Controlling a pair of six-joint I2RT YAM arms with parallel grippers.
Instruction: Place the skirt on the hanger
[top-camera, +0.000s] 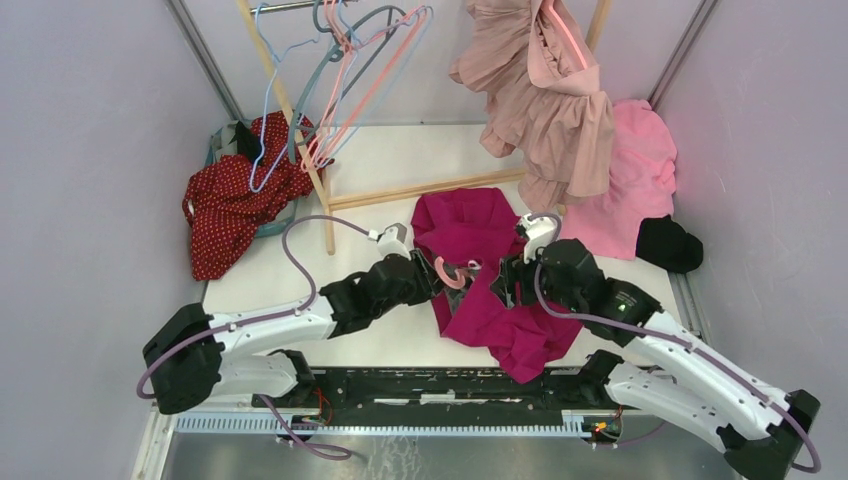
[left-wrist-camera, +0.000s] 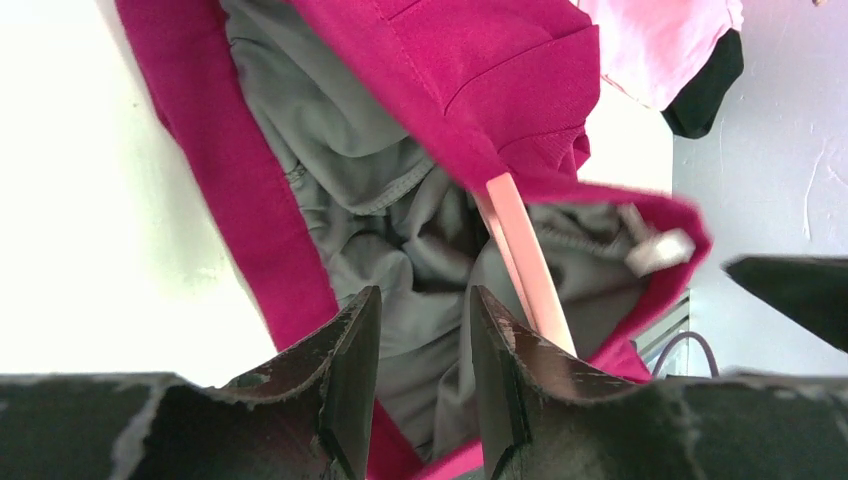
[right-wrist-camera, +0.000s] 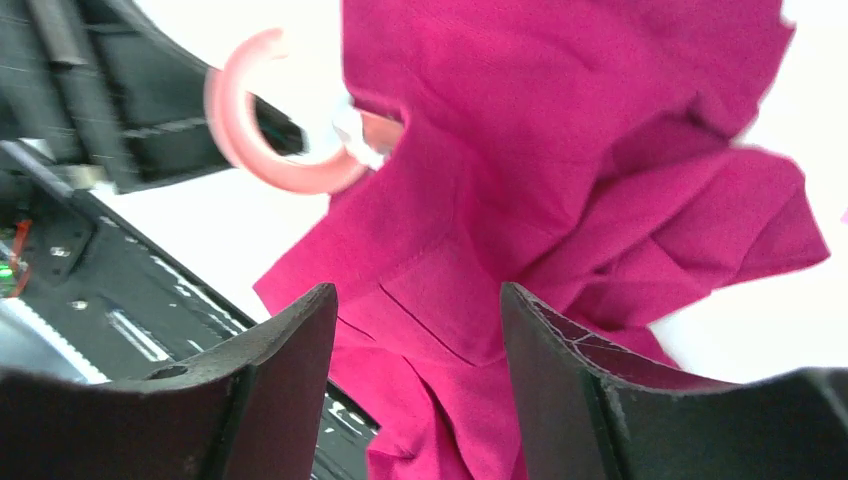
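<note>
The magenta skirt (top-camera: 510, 325) lies spread on the white table, its grey lining (left-wrist-camera: 385, 270) showing through the opening. A pink hanger (top-camera: 446, 276) sits at that opening, its curved hook (right-wrist-camera: 228, 120) sticking out in the right wrist view; the rest is largely hidden by cloth. In the left wrist view a pink bar of the hanger (left-wrist-camera: 528, 265) crosses the lining beside one finger. My left gripper is at the hook side, fingers apart, nothing visibly held. Over the magenta cloth, my right gripper has its fingers well apart with no cloth gripped.
Behind stands a wooden rack (top-camera: 425, 192) with loose hangers (top-camera: 345, 100) at the left and a beige garment (top-camera: 545, 110) at the right. A red dotted garment (top-camera: 245, 205), pink cloth (top-camera: 630, 170) and black cloth (top-camera: 668, 245) lie at the sides. Bare table shows left of the skirt.
</note>
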